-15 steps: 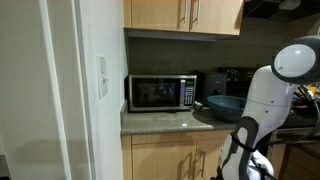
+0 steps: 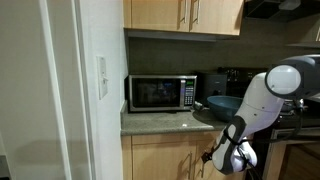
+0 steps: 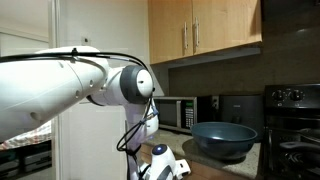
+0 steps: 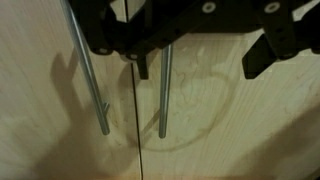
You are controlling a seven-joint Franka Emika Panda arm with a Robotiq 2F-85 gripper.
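Two upright metal bar handles show close up in the wrist view, on pale wood cabinet doors either side of a narrow seam. My gripper is open, and its dark fingers (image 4: 259,58) are spread apart. The right-hand handle (image 4: 166,90) appears between them, nearer the left finger; whether it is touched cannot be told. Outside that gap, to the left, is the other handle (image 4: 86,68). In exterior view 1 my gripper (image 2: 207,157) is low in front of the lower cabinet (image 2: 155,160), below the counter.
A microwave (image 2: 162,93) stands on the counter (image 2: 150,124). The large dark blue bowl (image 3: 224,140) sits near the counter edge above the gripper, close to the black stove (image 3: 293,130). Upper cabinets (image 2: 155,16) hang overhead.
My arm's upper bend has sunk lower, and the gripper has come up and slightly left in exterior view 1. The doors and the counter items look unmoved.
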